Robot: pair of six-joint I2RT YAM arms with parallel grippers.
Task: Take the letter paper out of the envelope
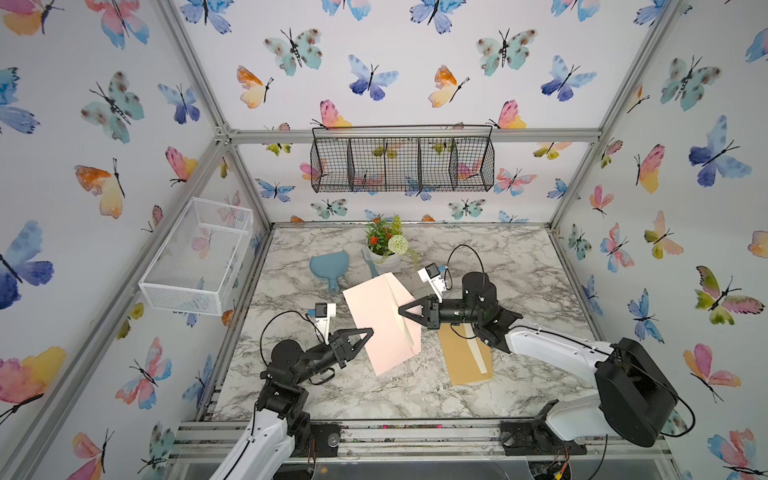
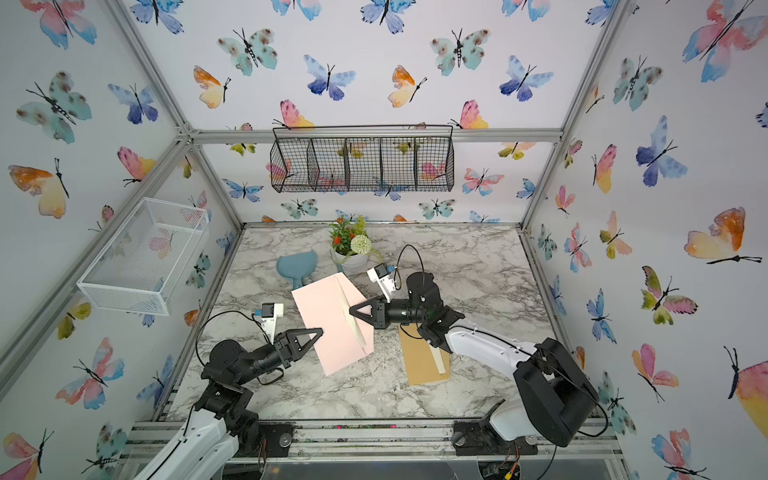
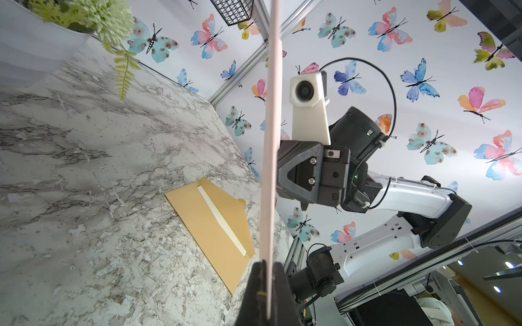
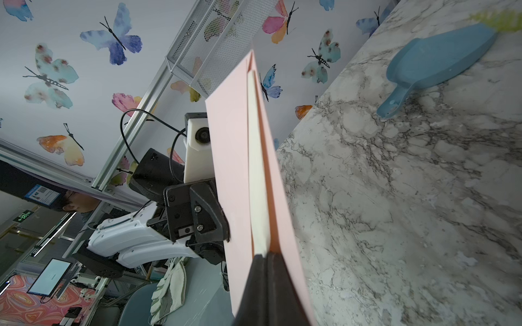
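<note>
The pink envelope [image 1: 370, 308] is held up off the table between my two arms, its opening facing my right arm. My left gripper [image 1: 370, 332] is shut on its near edge, seen edge-on in the left wrist view as a thin pink line [image 3: 270, 163]. Cream letter paper [image 4: 257, 174] shows in the envelope's open mouth in the right wrist view. On that paper's edge my right gripper is shut, its dark fingers meeting at the paper. The cream letter paper is on the inside of the envelope, along its flap.
A brown envelope [image 3: 209, 231] with a pale strip lies flat on the marble table below my right arm. Behind are a potted plant [image 1: 385, 254] and a blue dustpan [image 1: 328, 266]. The table's right rear is clear.
</note>
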